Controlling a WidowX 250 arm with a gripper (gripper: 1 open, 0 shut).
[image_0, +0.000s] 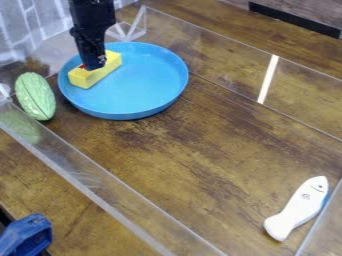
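A blue plate (147, 85) sits at the upper left of the table. On its left part lies a yellow block (96, 72) with a bit of red on it. My dark gripper (94, 60) reaches down from the top onto this block, its tip at the block's upper side; whether anything is between its fingers is hard to see. A pale green melon-like object (36, 96) lies just left of the plate.
A white fish-shaped item (297, 208) lies at the lower right. A blue object (23, 235) is at the lower left edge. Clear plastic strips border the table; the middle and right are otherwise bare wood.
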